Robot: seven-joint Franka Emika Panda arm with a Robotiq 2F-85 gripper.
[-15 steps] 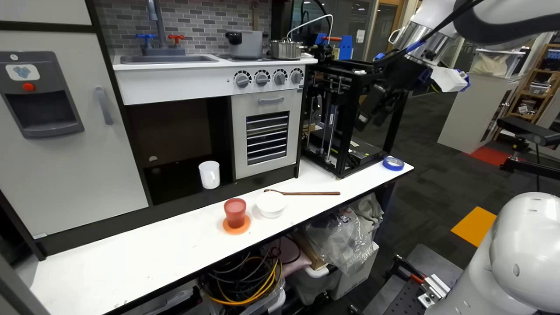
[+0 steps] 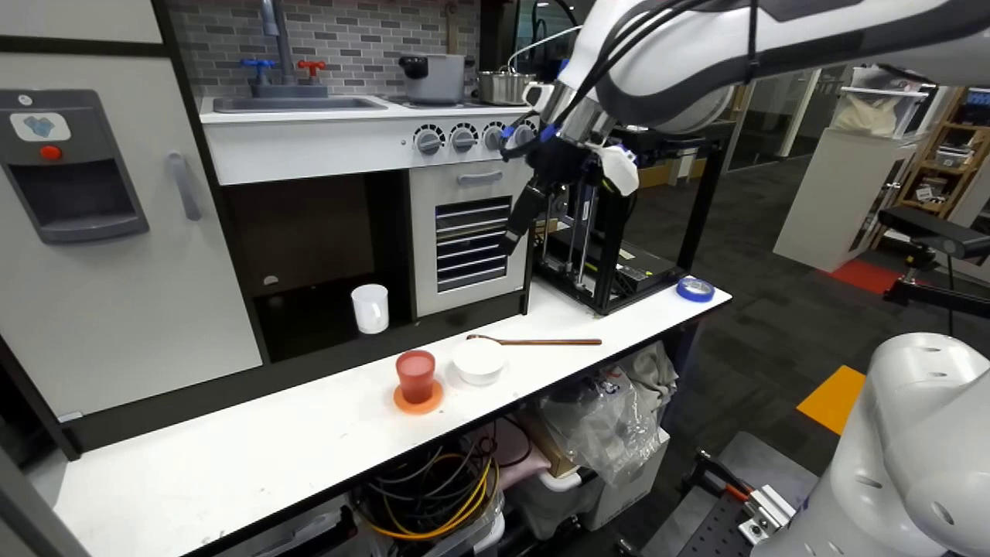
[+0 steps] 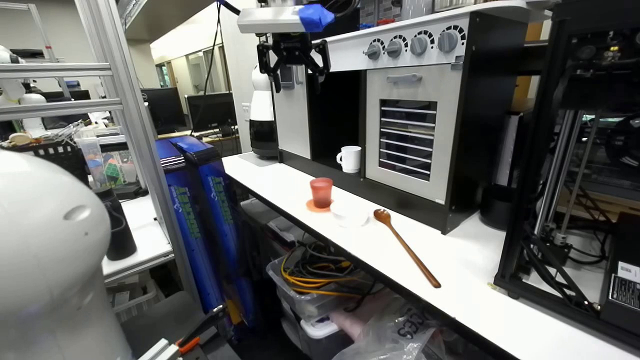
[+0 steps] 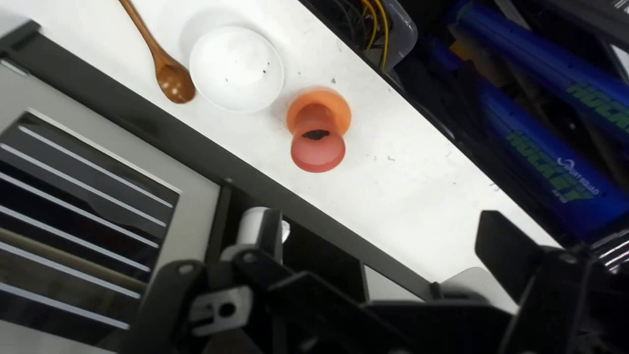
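Observation:
My gripper [image 3: 303,84] hangs high above the counter, its two black fingers spread apart with nothing between them. In the wrist view the fingers [image 4: 508,253] frame the lower edge, and one of them partly covers a white mug [image 4: 252,225]. That mug [image 2: 370,309] stands at the dark open compartment of the toy kitchen. A red cup [image 2: 415,375] stands upright on an orange coaster [image 2: 404,403] on the white counter. Close beside it sits a white bowl [image 2: 478,362]. A wooden spoon [image 3: 408,249] lies on the counter, its head near the bowl.
An oven door [image 3: 414,90] and the stove front rise behind the counter. A black-framed machine [image 2: 608,232] and a roll of blue tape [image 2: 695,288] occupy the counter's right end in exterior view 1. Its left stretch is bare.
The arm and gripper have swung left in exterior view 1, from over the black-framed machine's right side to in front of the oven's right edge. The tabletop objects have stayed put.

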